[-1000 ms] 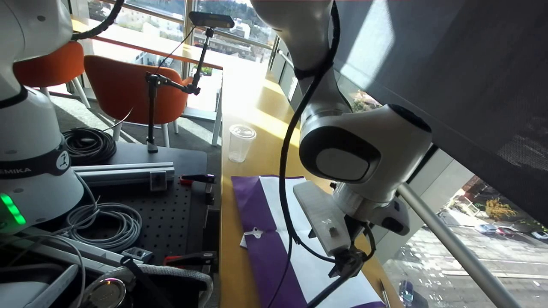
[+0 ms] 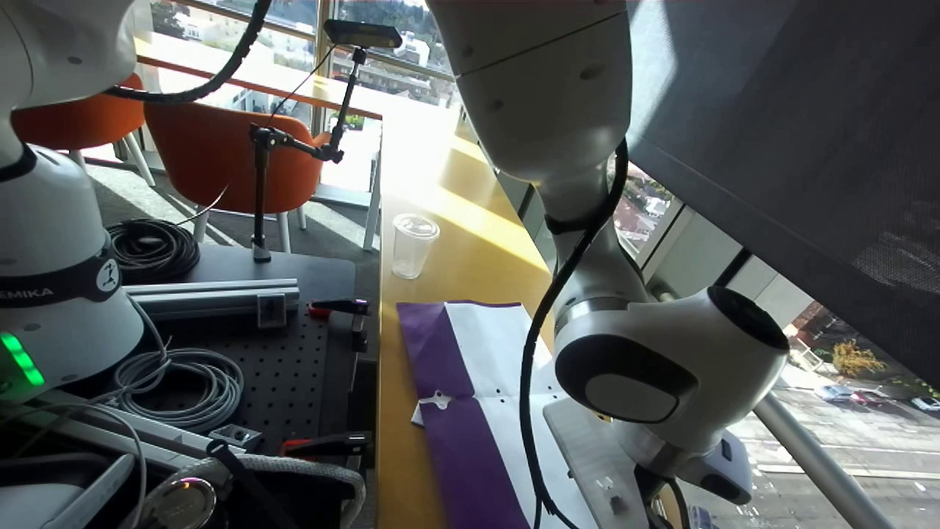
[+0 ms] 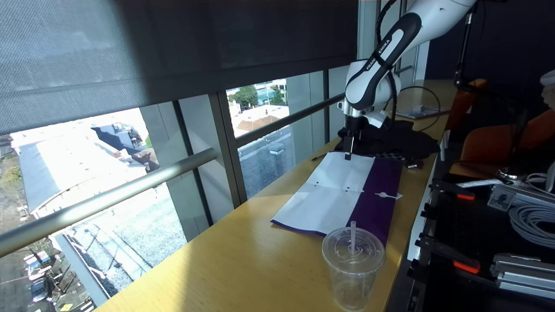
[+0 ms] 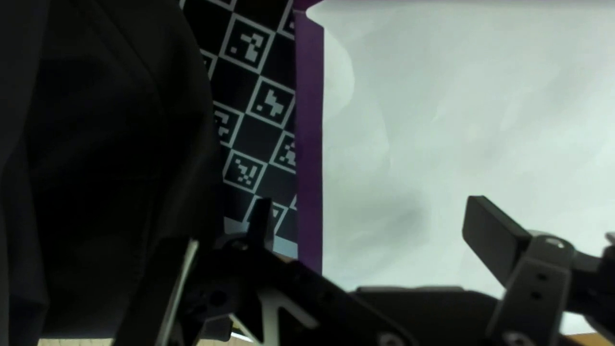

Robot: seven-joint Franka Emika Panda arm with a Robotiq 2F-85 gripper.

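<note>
A large white sheet with a purple band lies on the wooden table, creased across its middle. At its end near the black cloth, my gripper points downward, low above the white part. In the wrist view the gripper is open, its fingers wide apart and no object held between them. One finger is by the sheet's narrow purple edge, the other over white. Whether the tips touch the sheet cannot be told. Exterior view 1 cuts off the gripper at its lower edge.
Black cloth and a checkered marker board adjoin the sheet's end. A clear lidded cup stands beyond its opposite end. The window rail runs along one side; clamps line the other. Bare table lies near the cup.
The sheet and cup have not visibly moved.
</note>
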